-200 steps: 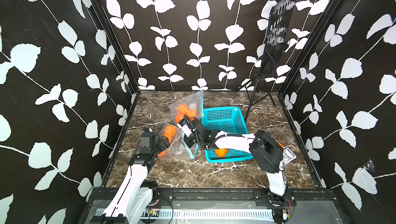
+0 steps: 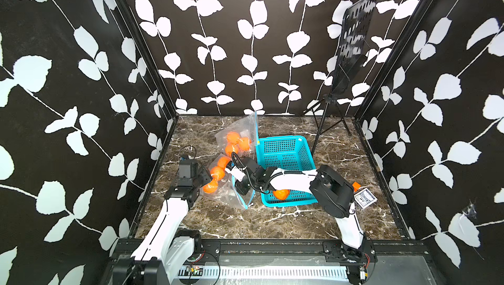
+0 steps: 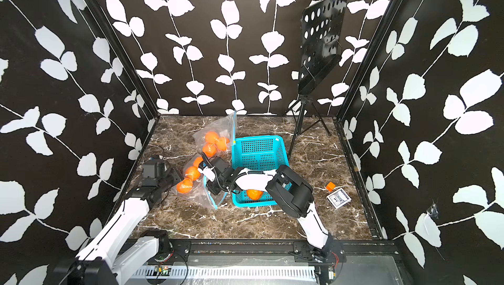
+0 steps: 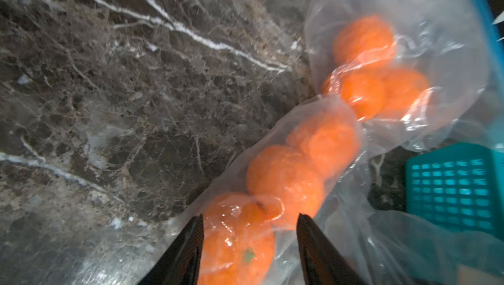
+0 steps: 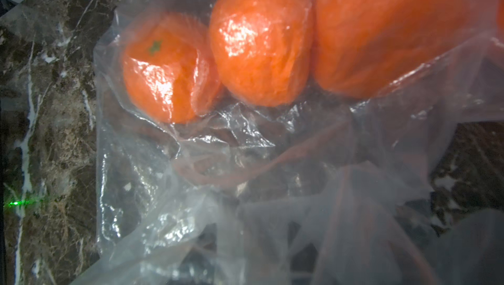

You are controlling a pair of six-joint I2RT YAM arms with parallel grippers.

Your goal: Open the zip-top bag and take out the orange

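Observation:
A clear zip bag [image 2: 228, 195] holding oranges [image 4: 283, 180] lies left of the teal basket; a second bag of oranges [image 2: 233, 140] lies behind it. My right gripper [image 2: 237, 177] is shut on the front bag near its blue zip edge; its fingers are not clearly visible in the right wrist view. My left gripper hangs over the front bag's oranges, part open, with nothing clearly held between its fingers. One loose orange [image 2: 281, 194] is in the basket, under the right arm.
The teal basket [image 2: 294, 143] sits mid-table. A black stand [image 3: 299, 122] stands at the back right. An orange cube [image 3: 330, 185] and a card box [image 3: 338, 197] lie at the right. The far-left table is clear.
My left gripper has drawn back a little to the left, uncovering more oranges. My right gripper has shifted slightly left and toward the front with the bag's edge.

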